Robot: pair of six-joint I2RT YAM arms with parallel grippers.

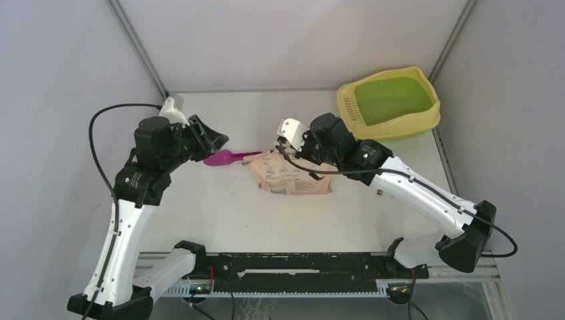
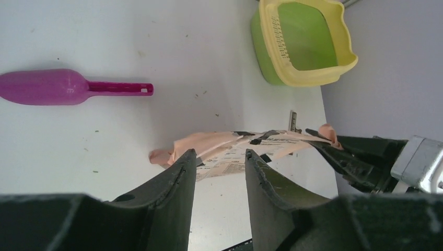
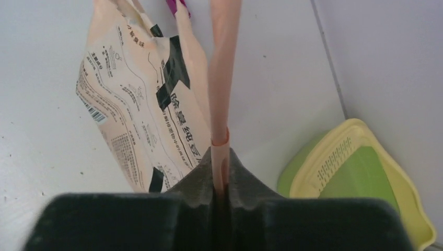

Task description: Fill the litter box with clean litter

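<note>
A pinkish litter bag (image 1: pixel 290 179) with printed text hangs above the table from my right gripper. My right gripper is shut on a twisted edge of that bag, seen close up in the right wrist view. The left wrist view shows the same corner of the bag (image 2: pixel 240 151) pinched at the right. Off to the left, my left gripper (image 1: pixel 223 141) hangs above the table, its fingers (image 2: pixel 180 180) parted with no object gripped; the bag shows beyond them. At the back right stands the litter box (image 1: pixel 394 100), green with a yellow rim.
A purple scoop (image 1: pixel 225 157) lies on the table between the left gripper and the bag. A small dark item (image 2: pixel 293 120) lies on the right side of the table. The front of the table is clear.
</note>
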